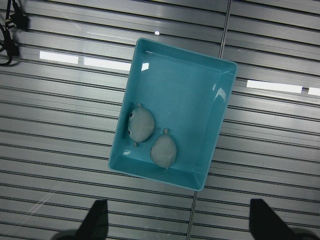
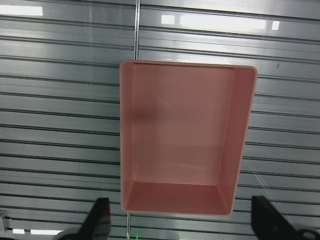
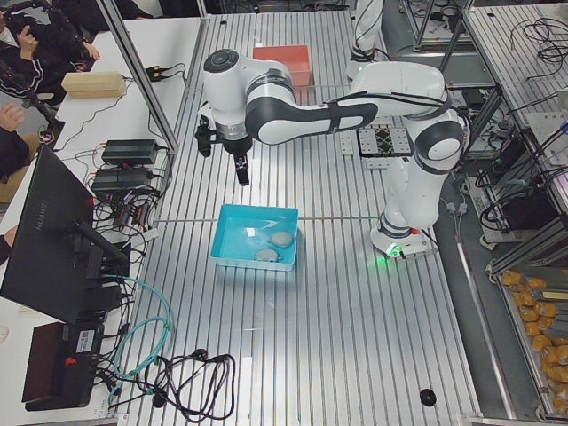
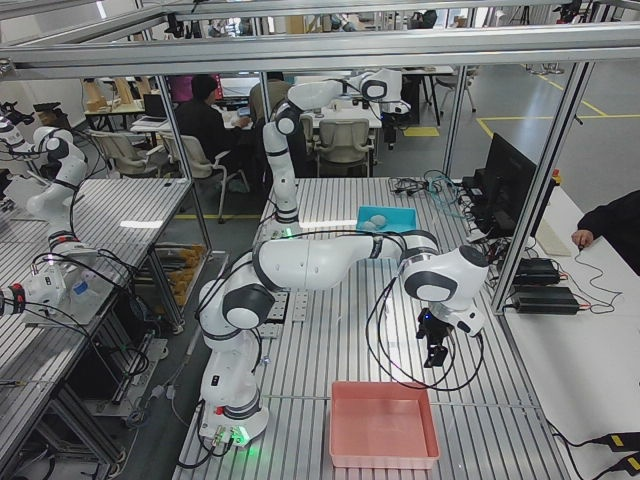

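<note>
A blue tray (image 1: 187, 85) holds two grey plush toys, one (image 1: 141, 124) by its side wall, the other (image 1: 163, 150) lower, near the middle of the bottom end wall in the left wrist view. My left gripper (image 3: 223, 162) hangs above and beyond that tray, open with nothing between its fingers. An empty pink tray (image 2: 177, 125) lies under my right gripper, which is open and empty, raised over the table.
The ribbed metal table (image 3: 337, 319) is mostly clear around both trays. Coiled cables (image 3: 191, 382) lie at the near left in the camera left view. A monitor (image 3: 58, 240) and black boxes stand along the left side.
</note>
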